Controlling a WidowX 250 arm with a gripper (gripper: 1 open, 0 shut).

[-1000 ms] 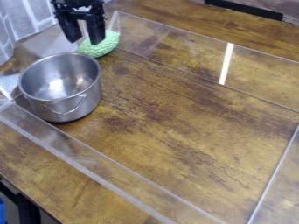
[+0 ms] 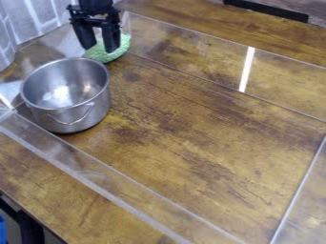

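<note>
My black gripper (image 2: 97,36) is at the top left, with its two fingers pointing down over a green textured object (image 2: 110,52) near the back of the table. The fingers are open and don't hold anything. A large steel pot (image 2: 67,94) sits just in front of them on the left.
The wooden table (image 2: 204,143) is clear across the middle and right. Clear plastic edges run along its sides and back. A light curtain-like sheet (image 2: 23,24) hangs at the back left.
The gripper has shifted slightly over the green object since a second ago. The pot has stayed in place.
</note>
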